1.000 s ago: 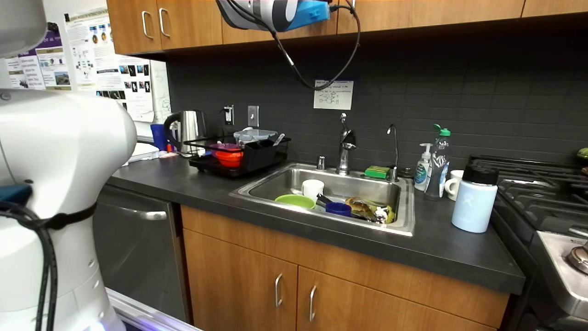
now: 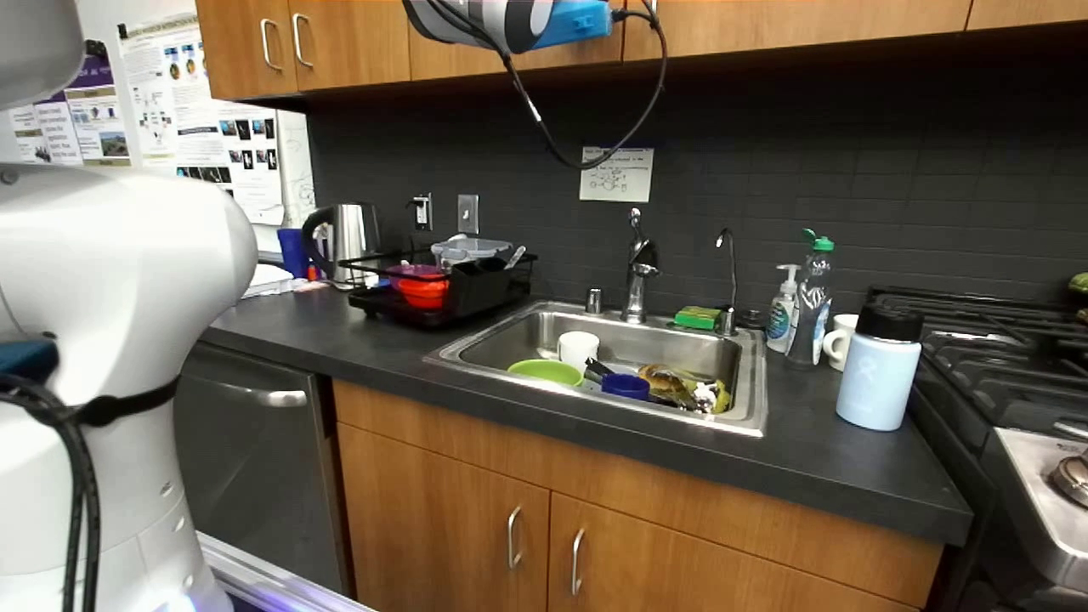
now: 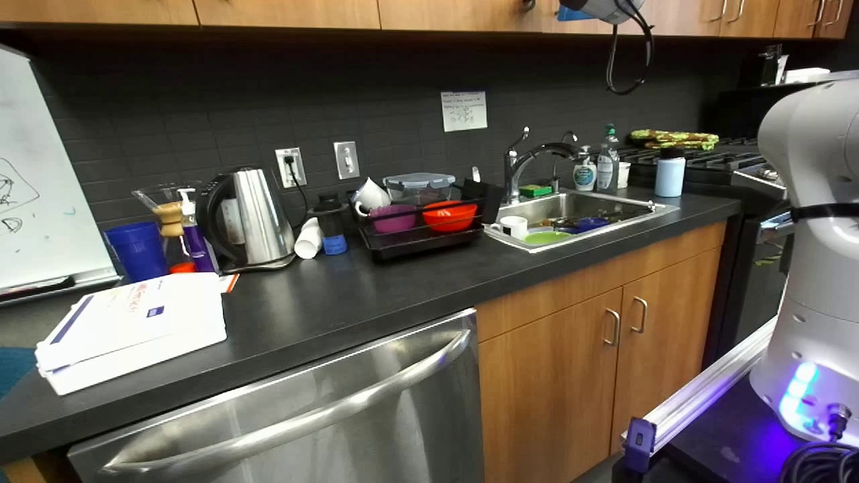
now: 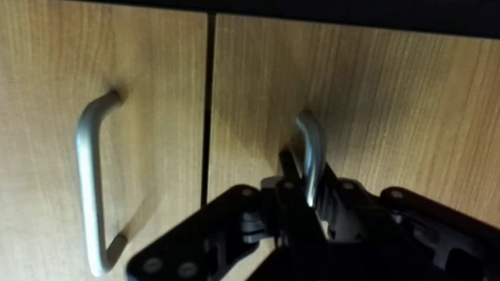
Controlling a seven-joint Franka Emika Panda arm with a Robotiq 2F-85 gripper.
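Observation:
In the wrist view, two metal bar handles stand on wooden cabinet doors parted by a dark vertical gap. My gripper is shut on the right-hand handle (image 4: 312, 136), whose curved upper part shows above the black fingers; its lower end is hidden by them. The right door (image 4: 398, 103) looks flush with the left door (image 4: 42, 140). To the left, the other handle (image 4: 89, 173) is untouched. Exterior view 1 has only the end of the arm (image 2: 510, 20) at its top edge, in front of the upper cabinets; the fingers are out of that picture.
Below the upper cabinets lies a counter with a sink (image 2: 750, 403) holding dishes, a faucet (image 2: 634, 275), and a dish rack (image 3: 386, 241). A light blue bottle (image 2: 879, 377) stands beside the stove (image 2: 1005, 372). A loose cable (image 2: 658, 76) hangs from the arm.
The arm's end and its lower white link have shifted very slightly in exterior view 1. The counter and its dishes look the same.

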